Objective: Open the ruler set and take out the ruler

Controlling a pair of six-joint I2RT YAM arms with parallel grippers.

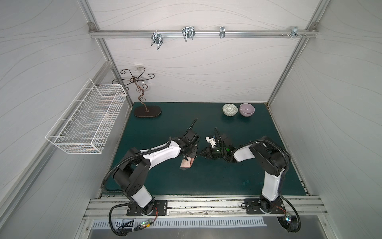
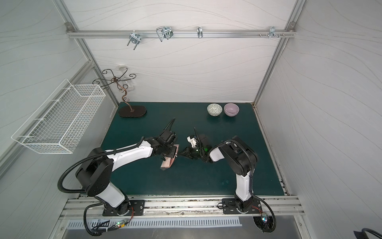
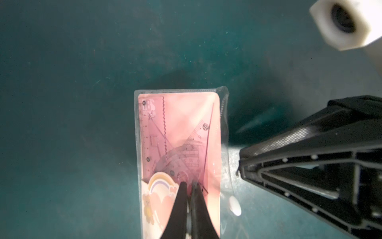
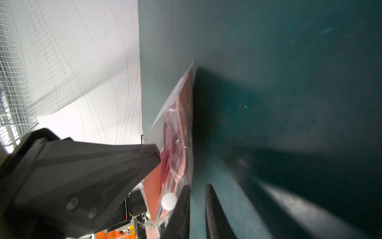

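Observation:
The ruler set (image 3: 179, 119), pink rulers and a protractor in a clear pouch with a white button, is held up off the table by my left gripper. That gripper is shut, its tips over the rainbow card, partly covering it. My right gripper points at the pouch's right edge, its tips close together and shut; in the left wrist view it sits beside the clear flap. Whether it touches the pouch is unclear. In the top views the pouch (image 1: 187, 162) is partly hidden by the left arm.
Two bowls (image 1: 229, 108) (image 1: 246, 108) stand at the back right, a metal stand (image 1: 147, 111) at the back left. A wire basket (image 1: 87, 119) hangs on the left wall. The table's middle back is clear.

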